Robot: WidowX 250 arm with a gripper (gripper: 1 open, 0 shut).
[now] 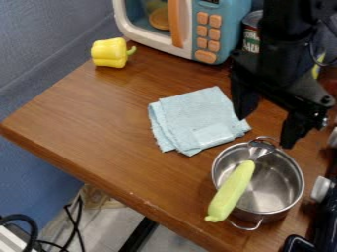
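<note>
My black gripper [267, 108] is at the upper right, above the table beside the folded light-blue cloth [196, 119], with its fingers apart and nothing visible between them. Below it a steel pot [274, 180] holds a pale green corn cob [231, 190], which leans over the front-left rim. A yellow pepper [113, 52] lies at the back left of the wooden table [93, 128].
A toy microwave [171, 22] stands at the back. A can [251, 37] behind it at the right is mostly hidden by my arm. The table's front-left part is clear. Cables lie beyond the front-left edge.
</note>
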